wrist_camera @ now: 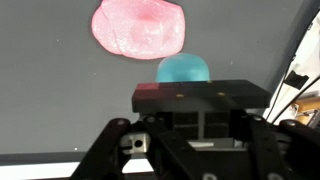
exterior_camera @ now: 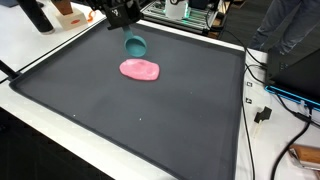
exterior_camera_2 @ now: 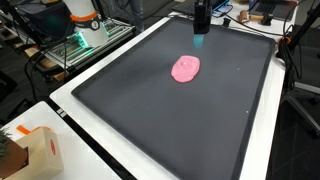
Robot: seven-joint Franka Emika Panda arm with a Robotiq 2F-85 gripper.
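Observation:
A teal round object point(exterior_camera: 135, 47), perhaps a cup, hangs from my gripper point(exterior_camera: 128, 27), which is shut on it. In the wrist view, part of the teal object point(wrist_camera: 183, 68) shows past the dark bar across my gripper; the grip itself is hidden. From the other side, only a small teal patch point(exterior_camera_2: 199, 41) appears below my gripper point(exterior_camera_2: 203, 28). A flat pink piece point(exterior_camera: 139, 69) lies on the dark board, apart from the teal object in the wrist view. Its outline is rounded and uneven point(exterior_camera_2: 185, 68).
The dark board point(exterior_camera: 150, 115) is wide and mostly bare, with a white border around it. Beyond its edge at the back left lie wooden and orange items point(exterior_camera: 73, 20). Black cables point(exterior_camera: 249, 90) run past the right edge. A box point(exterior_camera_2: 40, 155) stands at the near left in the second exterior view.

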